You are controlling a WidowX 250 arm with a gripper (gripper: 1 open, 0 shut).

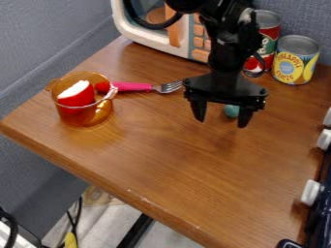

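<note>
My black gripper [223, 111] is open above the middle-back of the wooden table [168, 179], its fingers pointing down. A small teal object [233, 110] sits behind it, partly hidden. An amber pot [84, 111] with red-and-white pieces inside stands on the left, beside a fork with a pink handle [134, 86].
Cans, including a yellow one [295, 65], stand at the back right. A white microwave [161, 33] is at the back. A dark appliance with white knobs lines the right edge. The front and middle of the table are clear.
</note>
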